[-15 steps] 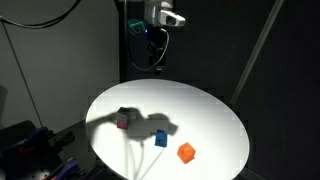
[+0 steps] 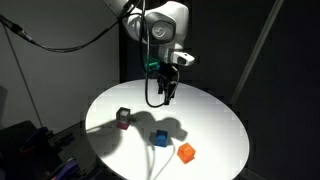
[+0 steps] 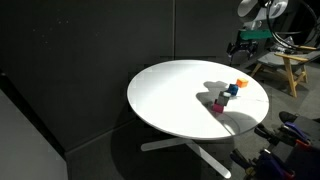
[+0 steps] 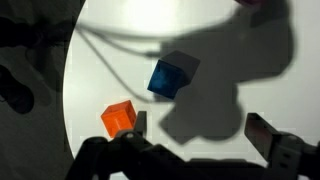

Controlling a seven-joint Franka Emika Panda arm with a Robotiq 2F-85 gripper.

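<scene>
My gripper [image 2: 167, 97] hangs above the white round table, clear of everything on it. In the wrist view its two fingers stand wide apart with bare table between them. A dark blue cube [image 2: 160, 138] lies on the table below the gripper; in the wrist view the blue cube [image 4: 168, 79] is just beyond the gap between the fingers, nearer the left one. An orange cube [image 2: 186, 152] lies to its right in exterior view 1, and the orange cube [image 4: 118, 118] shows left of the fingers in the wrist view. Off to the left, a grey block [image 3: 224, 98] rests on a pink block [image 3: 217, 107].
Much of the white table [image 3: 165, 95] is bare, with a wide free stretch away from the blocks. A wooden chair [image 3: 290, 70] stands behind the arm. At the wrist view's top edge a pinkish block [image 4: 262, 12] is partly cut off.
Over the last second the arm has come down towards the table, and the gripper is lower above it. The cubes and the stacked blocks have stayed in place.
</scene>
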